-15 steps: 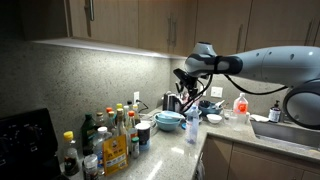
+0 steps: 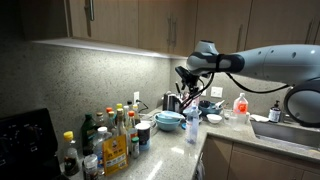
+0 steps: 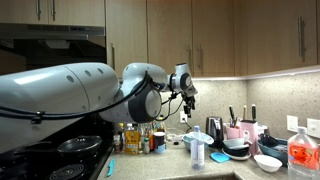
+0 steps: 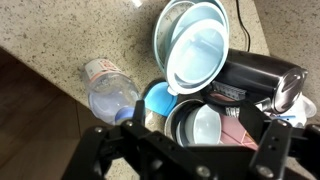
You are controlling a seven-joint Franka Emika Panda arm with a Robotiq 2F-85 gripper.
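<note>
My gripper (image 2: 187,84) hangs high above the counter, near the back corner under the wall cabinets. From the wrist, its dark fingers stand apart at the lower edge, so the gripper looks open, and nothing shows held between them. Below it is a clear bottle (image 4: 110,92) with a blue cap, which stands upright on the counter. Light-blue bowls (image 4: 196,52) lie stacked close to a dark, shiny kettle (image 4: 255,78). A round container (image 4: 200,125) is partly hidden by the gripper.
Several sauce and oil bottles (image 2: 121,130) crowd the counter's left part, beside the stove (image 3: 78,150). A jug with an orange label (image 3: 302,152) and pale bowls (image 3: 268,162) stand on the right. Wall cabinets (image 3: 168,35) hang close above the arm. Bare counter (image 2: 160,158) shows in front.
</note>
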